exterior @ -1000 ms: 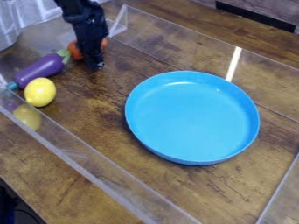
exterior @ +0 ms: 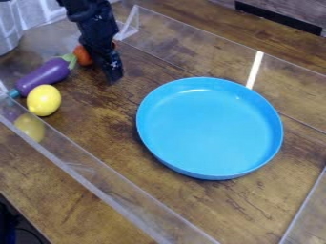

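Note:
My black gripper (exterior: pixel 102 62) is at the top left, open, over and partly in front of an orange carrot (exterior: pixel 83 54), which it partly hides. A purple eggplant (exterior: pixel 45 75) lies left of it, and a yellow lemon (exterior: pixel 44 100) lies below the eggplant. A large blue plate (exterior: pixel 209 127) rests on the right half of the wooden surface.
Clear plastic walls (exterior: pixel 114 200) border the area. The wood between the lemon, the gripper and the plate is bare, as is the top right.
My gripper has shifted slightly right, off the middle of the orange object. The eggplant, lemon and plate are unchanged.

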